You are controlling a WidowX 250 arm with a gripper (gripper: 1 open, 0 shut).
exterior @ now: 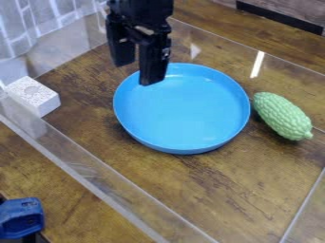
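My black gripper (143, 55) hangs at the top centre, pointing down above the back-left rim of a blue plate (181, 109). The plate's middle shows bare. Whether the fingers are open or shut is hard to make out against the dark gripper body. A green bitter-melon-like vegetable (282, 115) lies on the wooden table to the right of the plate.
A white block (32, 96) sits at the left edge. A blue object (19, 217) is at the bottom-left corner. Clear strips border the wooden table (191, 199), which has free room in front of the plate.
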